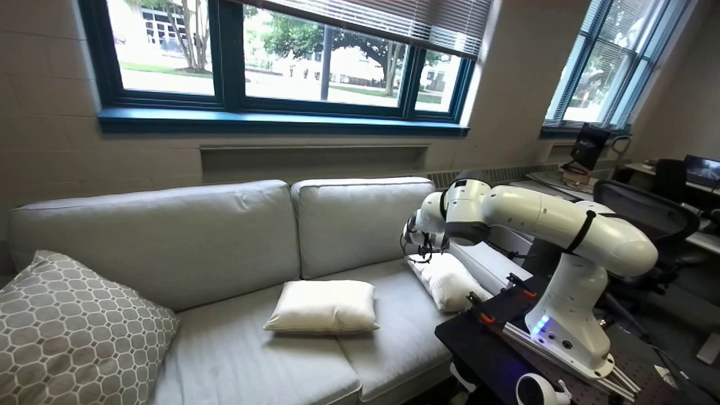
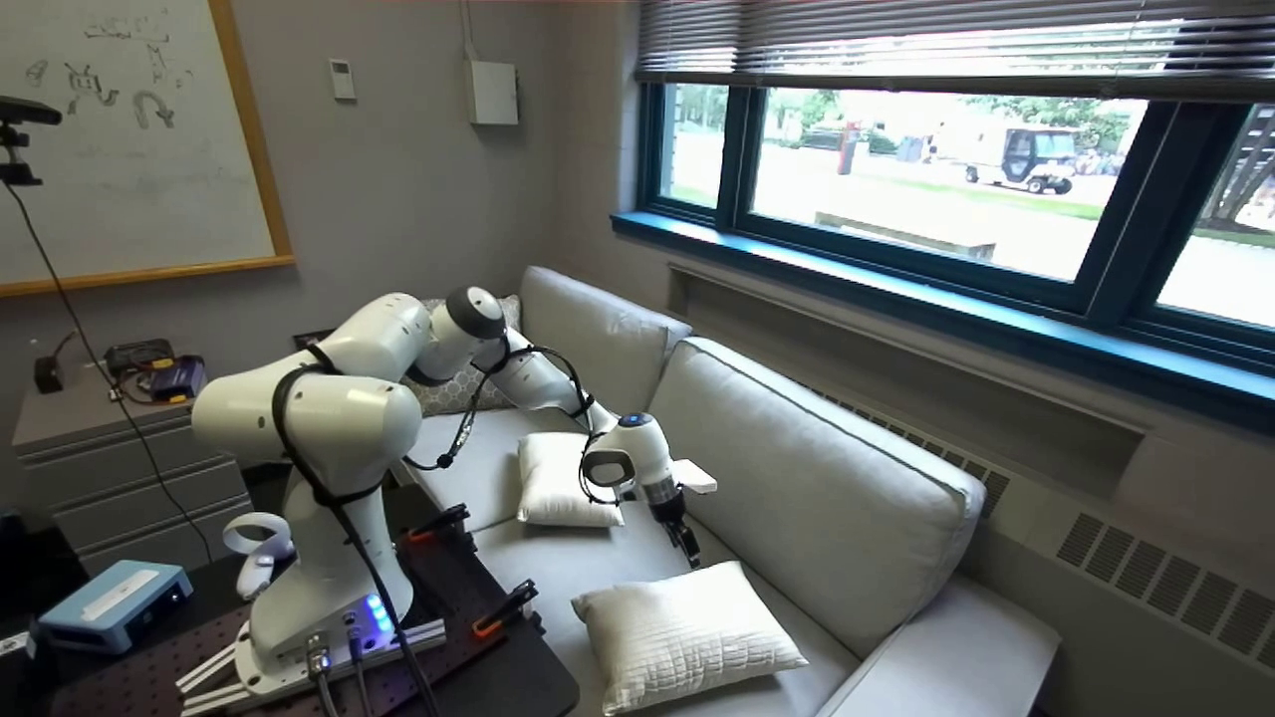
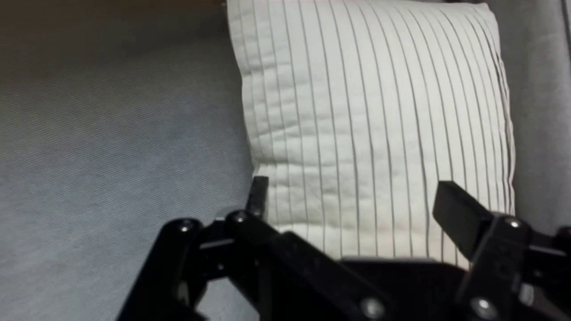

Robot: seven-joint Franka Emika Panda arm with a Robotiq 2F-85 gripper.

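Note:
My gripper is open, its two black fingers spread wide with nothing held between them. Below it lies a white ribbed pillow (image 3: 369,117), which fills the middle and right of the wrist view. The left finger (image 3: 258,195) shows over the pillow's left edge, the right finger over its ribbed face; whether either touches cannot be told. In exterior view 2 the gripper (image 2: 690,552) hangs just above the far corner of this pillow (image 2: 693,639). A second, plain white pillow (image 1: 322,307) rests at the middle of the sofa.
The grey sofa (image 1: 236,351) has bare seat between the pillows. A patterned cushion (image 1: 74,331) leans at its left end. The backrest (image 2: 825,478) rises close behind my gripper. Orange-tipped clamps (image 2: 508,609) stand on the edge of the black table (image 2: 526,675).

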